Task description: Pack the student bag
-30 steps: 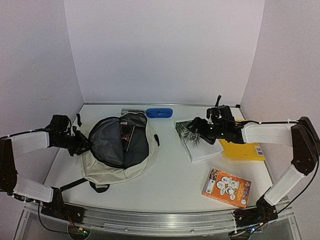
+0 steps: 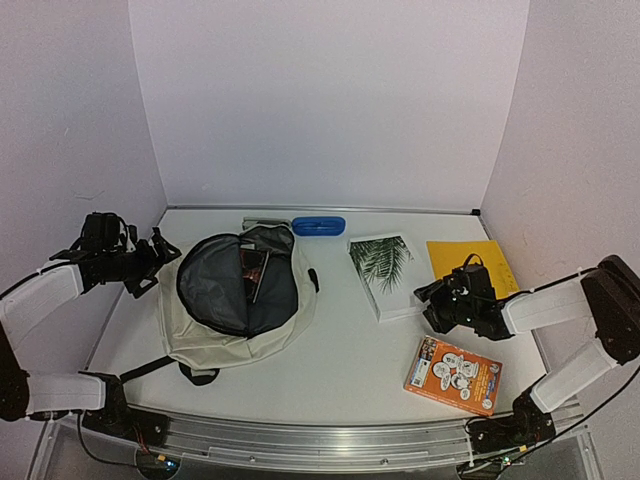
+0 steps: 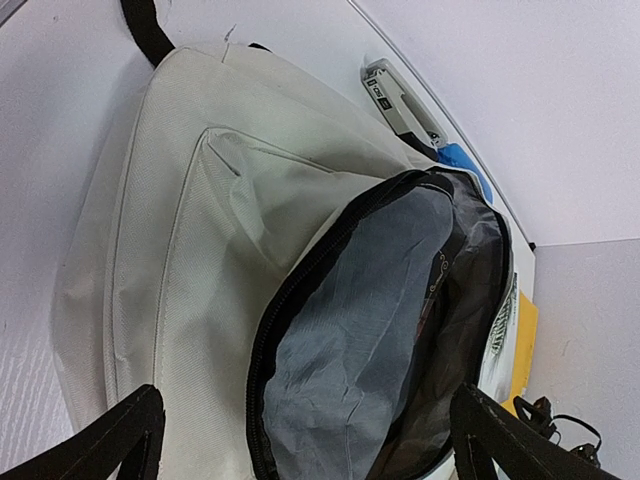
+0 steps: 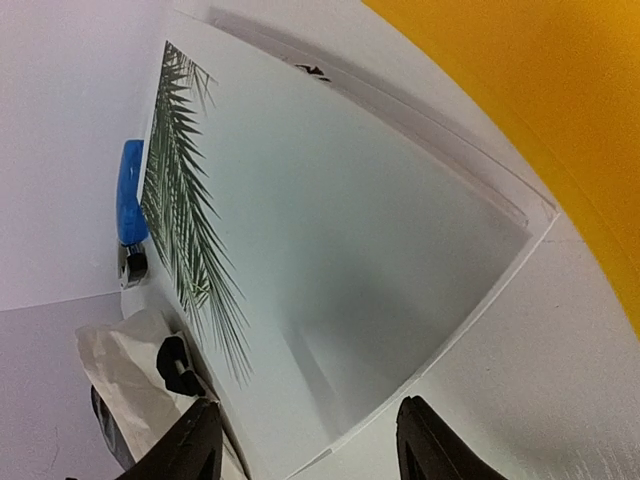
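Observation:
On the left half of the table lies a cream backpack [image 2: 240, 347], its dark grey main compartment [image 3: 350, 330] unzipped and gaping. A dark item [image 2: 254, 272] shows inside it. Left of the bag my left gripper [image 2: 159, 267] stands open, with nothing between its fingers. A thick white book with a palm-leaf cover [image 2: 395, 290] lies flat right of centre. My right gripper [image 2: 424, 308], part open and empty, is at the book's near right corner; in the right wrist view its fingers [image 4: 192, 447] are spread below the book's edge. Whether they touch it I cannot tell.
An orange book [image 2: 454, 375] lies near the front right. The yellow folder [image 2: 465, 250] is behind the right gripper. A blue case [image 2: 319, 226] and a grey item [image 3: 400, 105] sit along the back edge. Bare table separates bag and white book.
My right gripper was over the white book and has since come forward to its near right corner. The left gripper has drawn back from the bag's edge. The book shifted slightly.

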